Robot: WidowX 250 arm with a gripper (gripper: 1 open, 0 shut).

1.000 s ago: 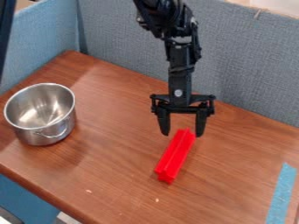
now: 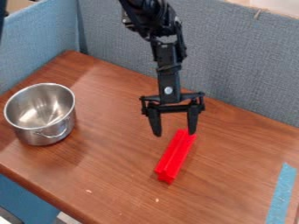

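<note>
My black gripper (image 2: 174,121) hangs over the middle of the table with its fingers apart and nothing visible between them. Just below it, a long red block (image 2: 176,157) lies on the wooden table (image 2: 111,171), slanting from upper right to lower left. A steel bowl (image 2: 40,114) stands at the left.
A light blue strip (image 2: 281,194) lies at the right edge. Grey padded walls (image 2: 239,61) close off the back and a blue one the left. The table between bowl and block is clear.
My gripper has shifted slightly to the left, its fingers still apart. The red block and bowl have not moved.
</note>
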